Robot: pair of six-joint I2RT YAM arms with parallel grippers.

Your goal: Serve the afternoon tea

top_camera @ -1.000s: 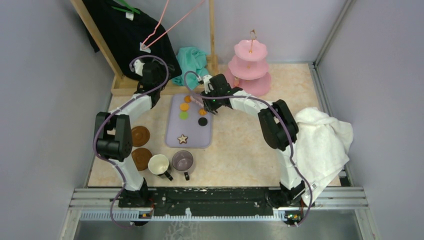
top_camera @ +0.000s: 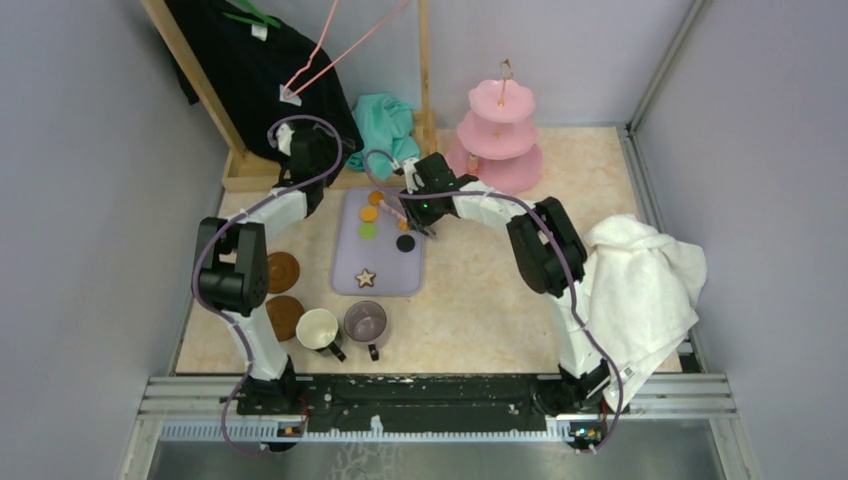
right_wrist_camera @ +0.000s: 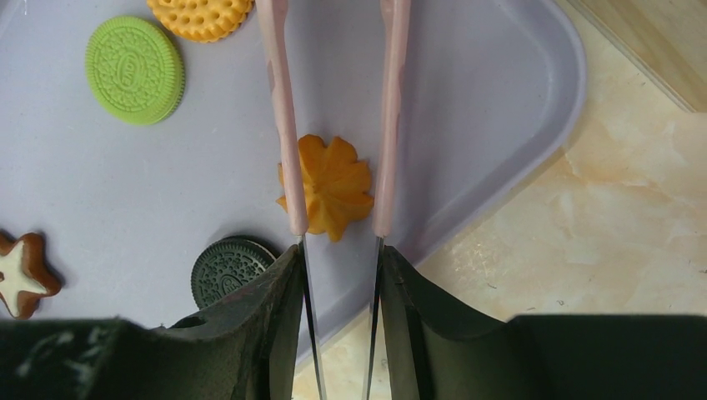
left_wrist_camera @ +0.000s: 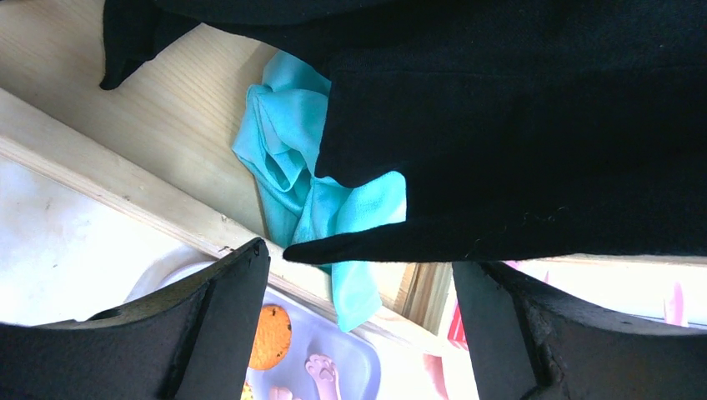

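On the lilac tray (top_camera: 350,260) lie a star cookie (top_camera: 365,277), a green cookie (right_wrist_camera: 133,71), a dark cookie (right_wrist_camera: 229,271), an orange flower cookie (right_wrist_camera: 329,187) and round orange ones. My right gripper holds its fingers apart around pink tongs, whose arms pass over the flower cookie, with the open tips beyond it. My left gripper is open beside hanging black cloth (left_wrist_camera: 517,125), above the wooden rack's base. A pink three-tier stand (top_camera: 498,135) stands at the back right.
Two mugs (top_camera: 318,325) and two brown coasters (top_camera: 283,270) are at the front left. A white towel (top_camera: 645,300) lies at the right, turquoise cloth (left_wrist_camera: 283,142) in the rack. The front middle of the table is clear.
Over the last second my left arm has shifted slightly right. My right gripper has moved slightly down over the tray's right side.
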